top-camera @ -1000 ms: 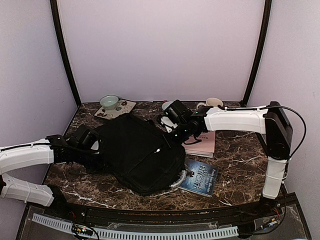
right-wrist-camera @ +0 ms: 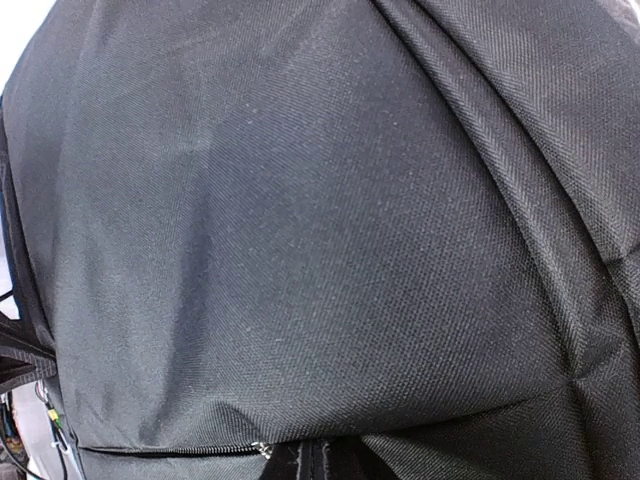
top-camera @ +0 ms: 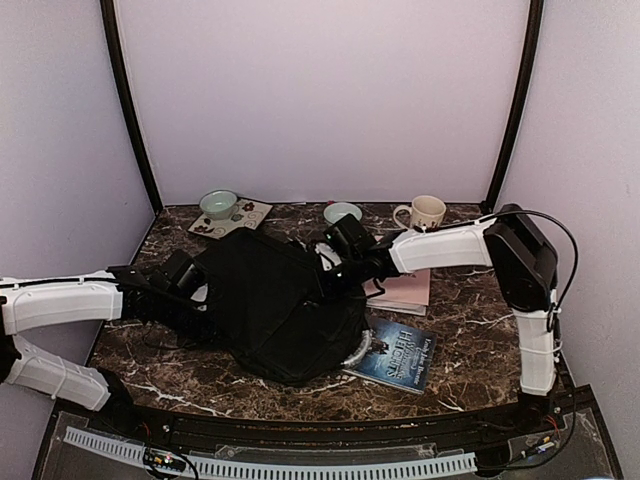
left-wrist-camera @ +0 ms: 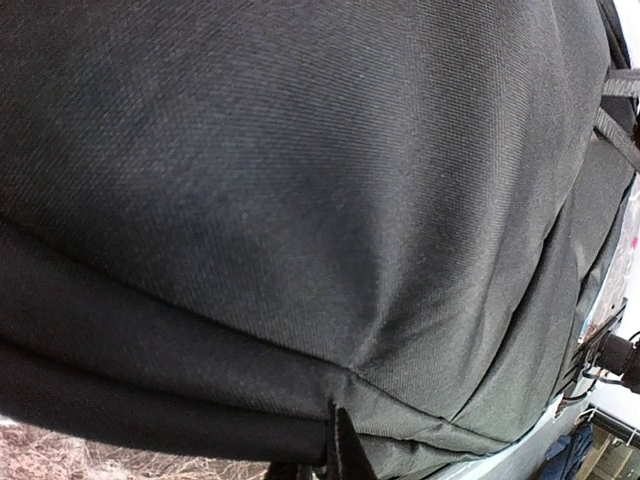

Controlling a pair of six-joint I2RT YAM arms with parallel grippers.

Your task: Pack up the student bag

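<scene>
A black backpack [top-camera: 260, 310] lies across the middle of the counter, filling both wrist views. My left gripper is shut on the backpack's fabric at its left edge, low in the left wrist view. My right gripper is down on the bag's zipper [right-wrist-camera: 180, 448] line, shut; whether anything thin is between its fingers is hidden. A blue book [top-camera: 395, 355] lies at the bag's right front, and a pink book [top-camera: 405, 290] lies behind it, partly under my right arm.
At the back stand a green bowl [top-camera: 218, 203] on a patterned mat [top-camera: 250, 218], a pale bowl [top-camera: 342, 211] and a mug [top-camera: 428, 212]. The counter's right side [top-camera: 480, 350] is clear.
My right gripper has moved left and down onto the zipper line. The blue book has stayed in place. My left gripper has stayed almost in place.
</scene>
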